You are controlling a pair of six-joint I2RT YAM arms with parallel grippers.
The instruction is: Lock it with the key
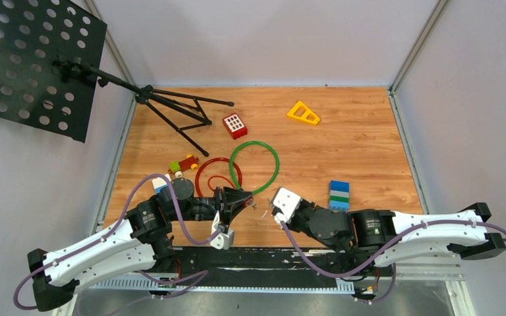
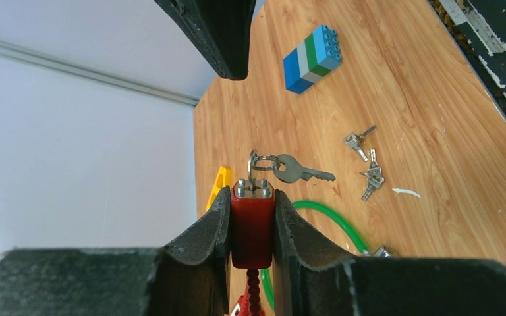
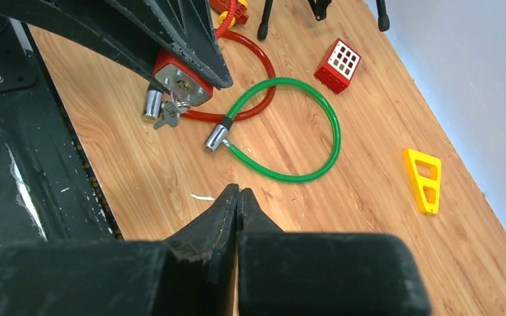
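My left gripper is shut on a red lock body point(image 2: 252, 230) with a metal end plate. A metal ring point(image 2: 252, 161) stands at that plate, and a grey key point(image 2: 300, 171) hangs from it. In the right wrist view, the key point(image 3: 168, 114) dangles below the lock's face; whether another key sits in the keyhole, I cannot tell. The tips of my right gripper are together, nothing visible between them. It appears at the top of the left wrist view as a dark finger point(image 2: 232, 62), apart from the lock and key.
Several loose keys point(image 2: 364, 155) lie on the table. Close by are a green cable lock point(image 3: 337, 135) and a red cable point(image 3: 267, 66). Blue blocks point(image 1: 339, 195), a yellow triangle point(image 1: 304, 113) and a red block point(image 1: 235, 126) stand farther off. A black stand point(image 1: 151, 95) occupies the back left.
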